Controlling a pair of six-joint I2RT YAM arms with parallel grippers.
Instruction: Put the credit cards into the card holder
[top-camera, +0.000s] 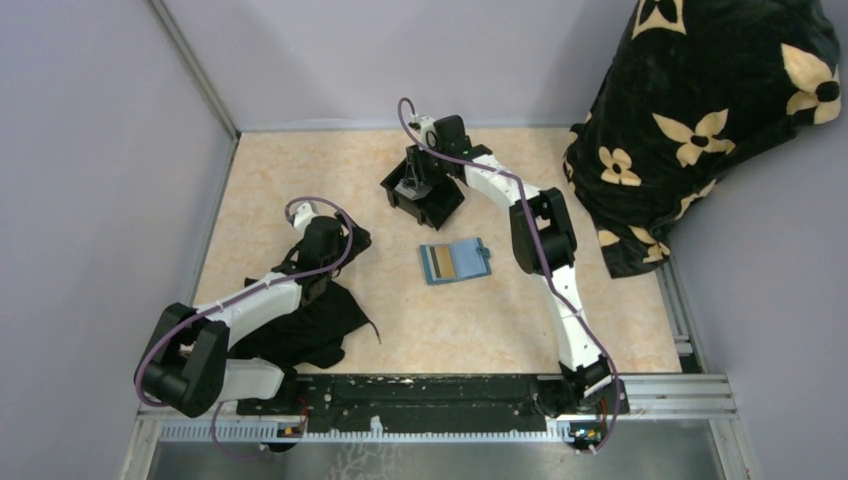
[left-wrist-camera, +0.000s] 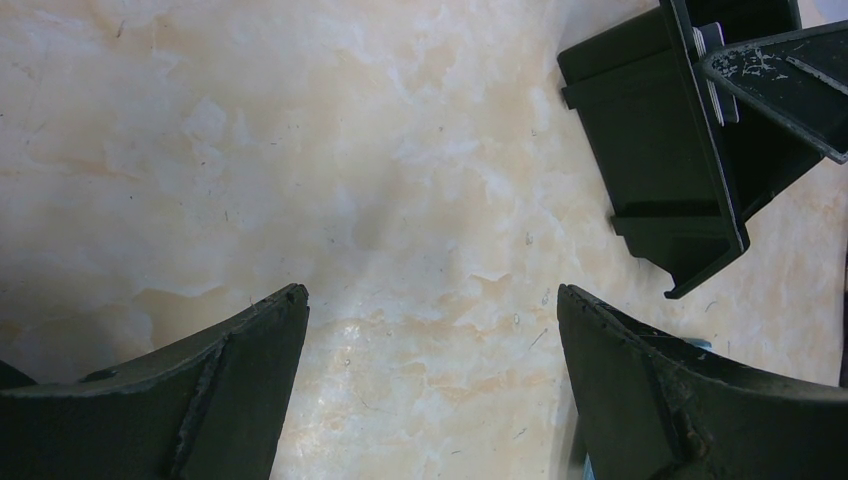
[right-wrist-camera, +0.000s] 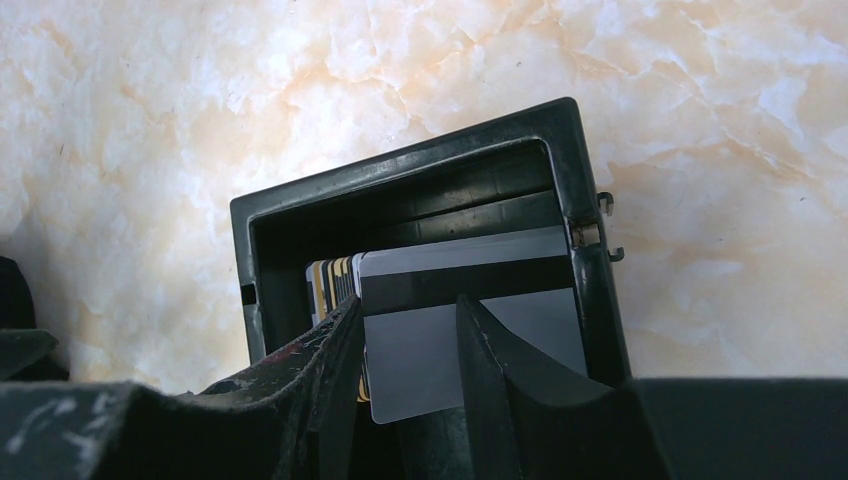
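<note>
A black open box (right-wrist-camera: 402, 165) holds a stack of cards, the front one a grey card (right-wrist-camera: 415, 350) with a black stripe. Striped edges of further cards (right-wrist-camera: 338, 283) show at the stack's left side. My right gripper reaches into the box, its fingers part way together over the grey card; whether the card is pinched between them is unclear. From the left wrist view, a right finger (left-wrist-camera: 775, 75) overlaps thin card edges (left-wrist-camera: 712, 60). The blue card holder (top-camera: 471, 257) lies flat with a tan card (top-camera: 443, 262). Apart from everything, my left gripper is open and empty.
Black cloth (top-camera: 312, 335) is spread beneath the left arm. A dark flowered cushion (top-camera: 690, 145) leans at the back right. Bare table separates the left gripper from the box, and the front middle is clear too.
</note>
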